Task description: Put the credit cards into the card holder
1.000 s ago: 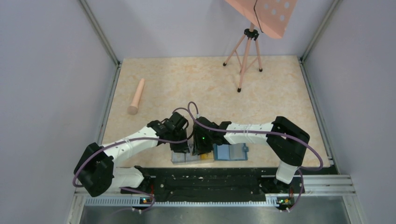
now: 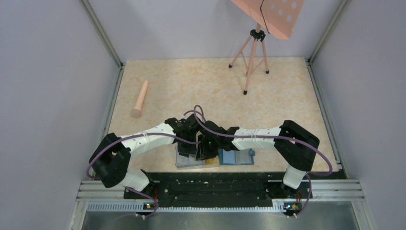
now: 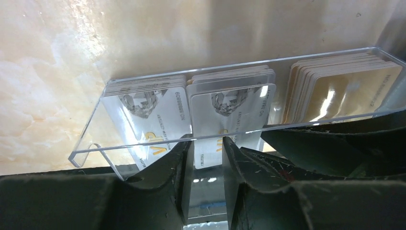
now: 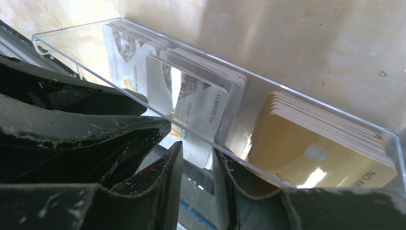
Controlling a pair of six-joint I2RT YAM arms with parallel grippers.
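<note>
The credit cards stand in stacks inside a clear tray (image 2: 184,166). Silver cards (image 3: 143,112) fill its left part, more silver cards (image 3: 230,110) the middle, and gold cards (image 3: 356,88) the right. Both my left gripper and my right gripper are over the middle stack, their fingers part open. A front silver card (image 4: 184,98) of that stack shows beyond the gap between the fingers in each wrist view; contact cannot be told. The blue card holder (image 2: 228,157) lies opened flat on the right of the tray.
My two hands nearly touch, and the other gripper's black finger (image 4: 95,125) crowds the right wrist view. A pinkish cylinder (image 2: 140,99) lies far left, and a tripod (image 2: 252,57) stands at the back. Bare table spreads behind the arms.
My left arm has come to the right over the tray, close against the right gripper. The right arm has shifted only slightly. Tray and card holder look unmoved.
</note>
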